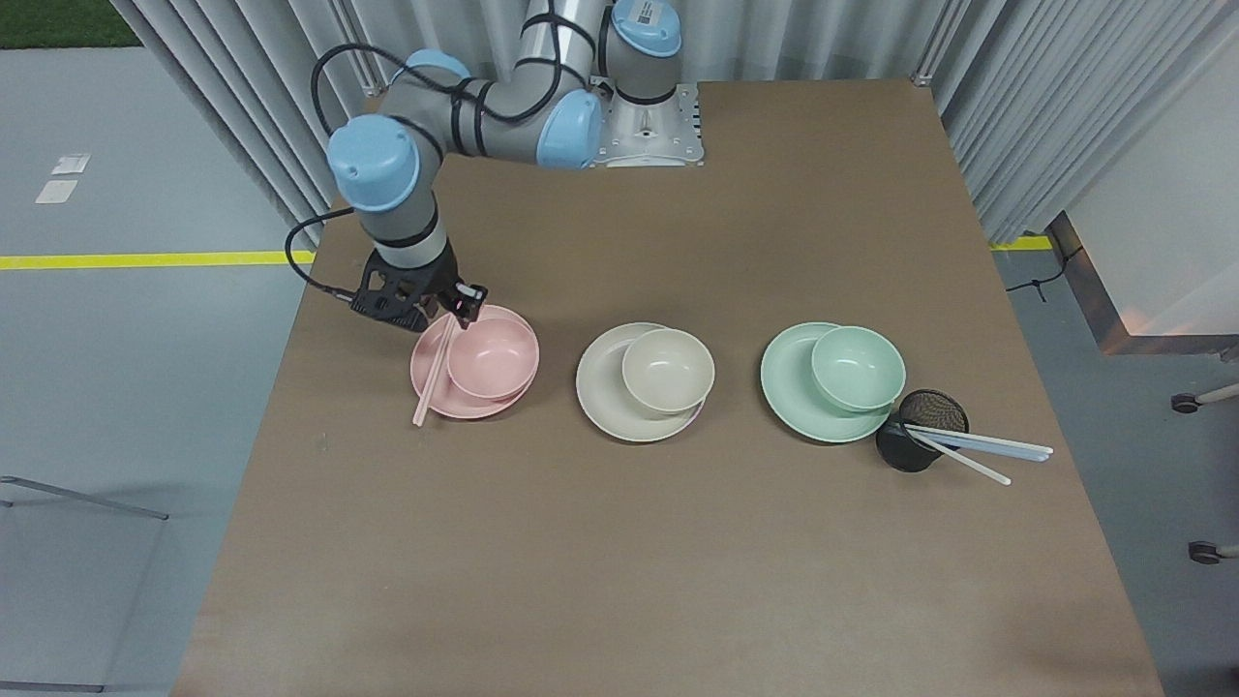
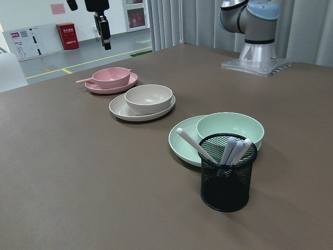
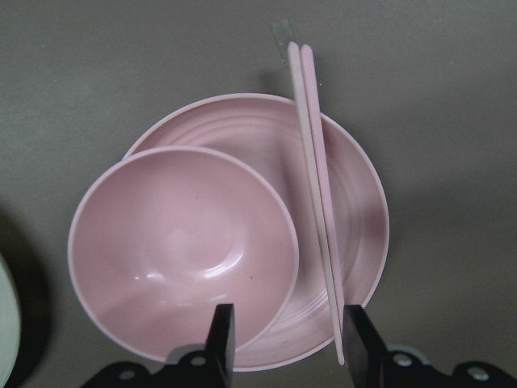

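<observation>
My gripper is poised above the pink plate and pink bowl at the left of the table. In the wrist view, pink chopsticks lie across the plate beside the bowl; my two fingers stand apart below them, open, over the bowl and near the chopsticks' lower end. A white bowl on a white plate sits in the middle, and a green bowl on a green plate to the right.
A black mesh holder with white and light-blue chopsticks stands beside the green plate. The brown tabletop is clear in front of the dishes and around the robot base.
</observation>
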